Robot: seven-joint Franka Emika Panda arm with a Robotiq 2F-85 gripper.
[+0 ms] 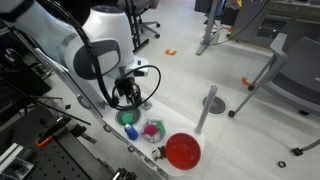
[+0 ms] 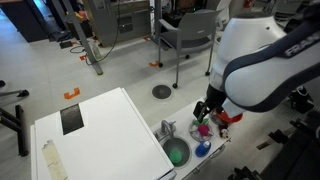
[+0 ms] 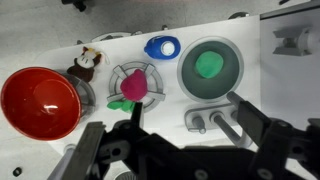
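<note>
My gripper is open above the white toy sink counter [image 3: 182, 88], its dark fingers apart with nothing between them. In the wrist view, a grey sink basin [image 3: 204, 94] holds a round green item [image 3: 209, 65]. Left of the basin's upper part lies a blue item [image 3: 162, 47]. A pink item [image 3: 133, 88] rests on a round burner-like grate [image 3: 154, 82], with a green piece [image 3: 121, 104] partly under it. The red bowl [image 3: 42, 104] is at the far left. Between bowl and grate sits a small brown and white figure [image 3: 85, 65].
A grey faucet [image 3: 232, 126] stands up beside the basin, close under my gripper. The tall white panel [image 2: 95, 140] rises by the basin's end of the counter. Open floor and a grey chair [image 1: 290, 85] lie beyond.
</note>
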